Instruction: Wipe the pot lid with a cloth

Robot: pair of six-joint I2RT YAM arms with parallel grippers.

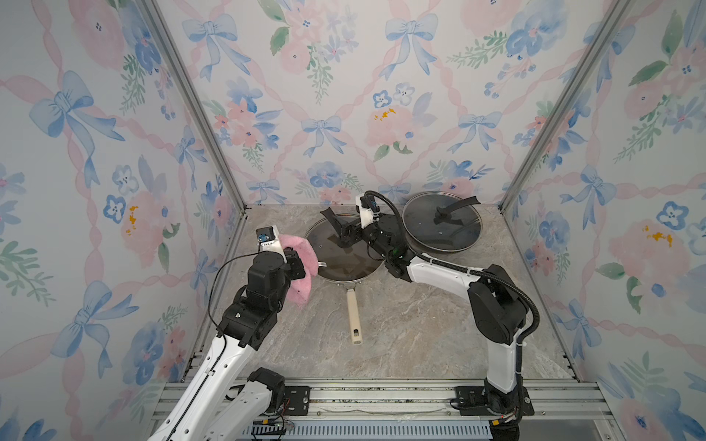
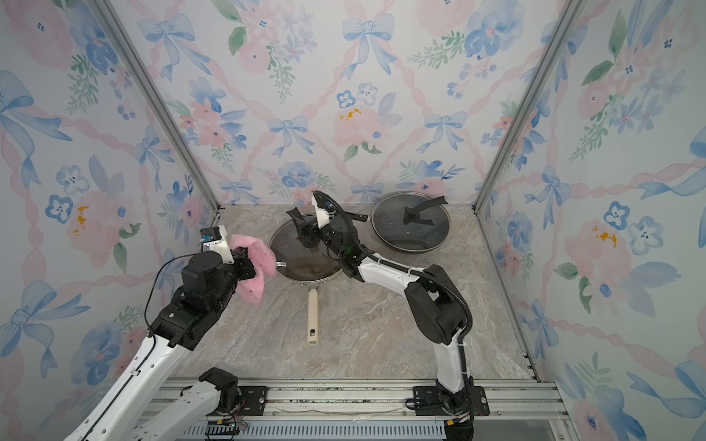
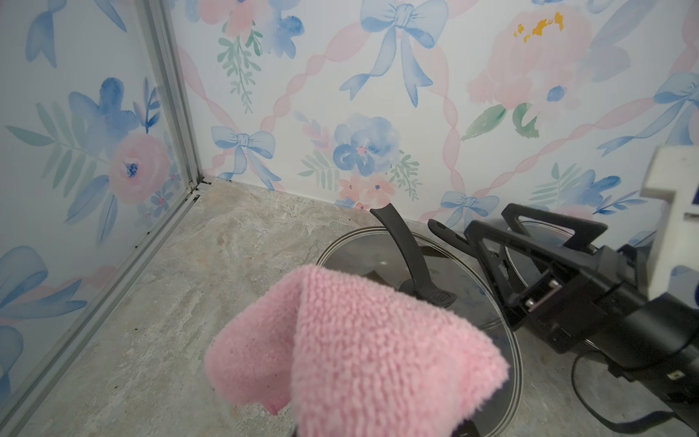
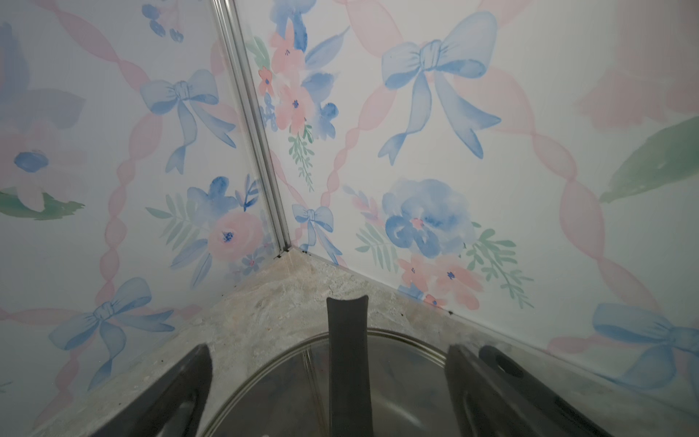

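Observation:
The glass pot lid [image 1: 342,264] lies on the pan with the cream handle [image 1: 354,316]. Its dark upright handle [image 3: 407,251] rises from the middle. My left gripper [image 1: 303,266] is shut on a folded pink cloth [image 3: 378,357], held just left of the lid. The cloth hides the fingertips in the left wrist view. Over the lid is my right gripper [image 1: 350,233], open, with blurred fingers [image 4: 174,400] to either side of the lid handle [image 4: 349,357] in the right wrist view. Neither finger visibly touches the handle there.
A second lidded pan [image 1: 441,228] stands at the back right, its black handle [image 2: 358,217] reaching toward the first pan. The patterned back wall [image 1: 353,176] is close behind both. The front of the stone-look counter [image 1: 434,330] is clear.

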